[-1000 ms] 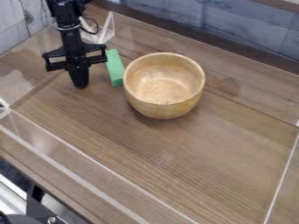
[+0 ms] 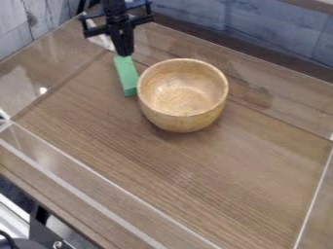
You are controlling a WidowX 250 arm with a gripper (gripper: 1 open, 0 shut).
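Observation:
A black gripper point(image 2: 120, 23) is at the top of the view, just above the upper end of a green bar point(image 2: 125, 76) lying flat on the wooden table point(image 2: 156, 180). Its fingers appear blurred and small, with nothing visible held between them; it is shut. The bar lies beside the left side of a large round wooden bowl point(image 2: 182, 94), which looks empty.
The table is clear in front and to the right of the bowl. Its left edge borders a darker area with cables at the lower left corner.
The gripper has moved up and to the right, away from the left side toward the back of the table. The bowl and green bar look nearly unmoved.

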